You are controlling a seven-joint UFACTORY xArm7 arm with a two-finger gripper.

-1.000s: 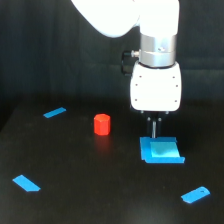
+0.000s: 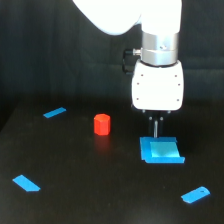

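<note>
My gripper points down under the white arm, just above the far edge of a blue square with a lighter blue middle. Its dark, thin fingers are small against the black background, so whether they are open or shut is hard to make out. No object shows between them. To the left, apart from the gripper, a red block with a six-sided outline stands on the black table.
Blue tape strips mark the table: one at the far left, one at the near left and one at the near right. The black table is otherwise bare between them.
The arm and gripper have shifted very slightly to the right. The red block and the blue square have stayed in place.
</note>
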